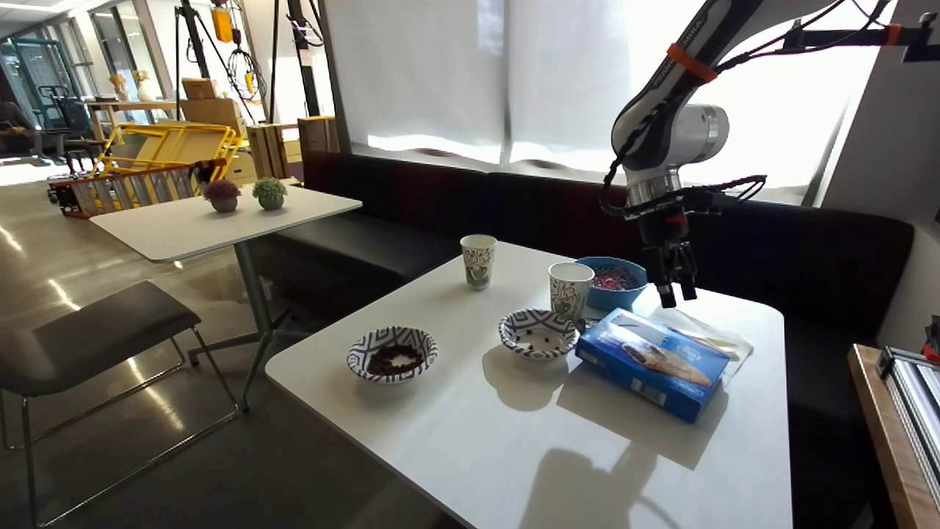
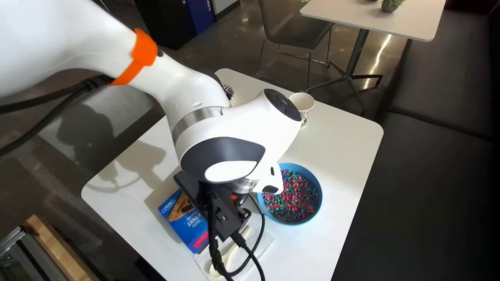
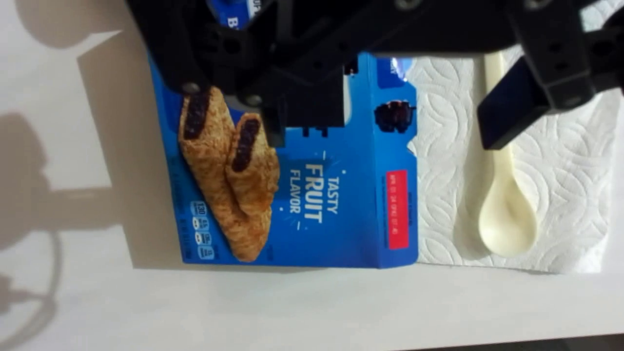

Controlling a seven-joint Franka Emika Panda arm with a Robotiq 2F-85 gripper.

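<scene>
My gripper (image 1: 678,295) hangs above the far side of a blue pastry box (image 1: 656,361), pointing down. In the wrist view its fingers stand apart, with nothing held between the fingers. Below them the box (image 3: 339,204) lies flat, and along its right edge is a white paper towel (image 3: 567,204). A cream spoon (image 3: 507,219) rests on the towel, its bowl toward the bottom of that view and part of its handle hidden behind a finger. In exterior view 2 the arm covers the fingertips.
A blue bowl of colourful bits (image 2: 300,194) stands near the arm. Patterned bowls (image 1: 539,335) hold dark pieces, and two paper cups (image 1: 570,291) stand farther back. The table's front middle (image 1: 458,423) is clear.
</scene>
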